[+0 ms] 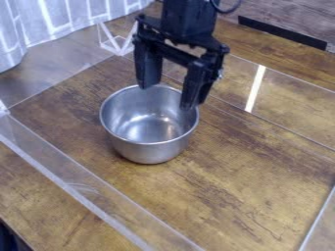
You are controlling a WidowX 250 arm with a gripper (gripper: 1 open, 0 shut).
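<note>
A black gripper (173,80) hangs over a stainless steel bowl (147,139), its two fingers spread apart above the bowl's rear rim, with nothing visible between them. The bowl stands upright on the wooden table (236,196), its inside empty where it shows.
Clear plastic walls run along the left and right of the tabletop. A white strip (256,88) crosses the wood at right of the bowl. White curtain-like material (53,15) is at the upper left. The wood in front and right of the bowl is clear.
</note>
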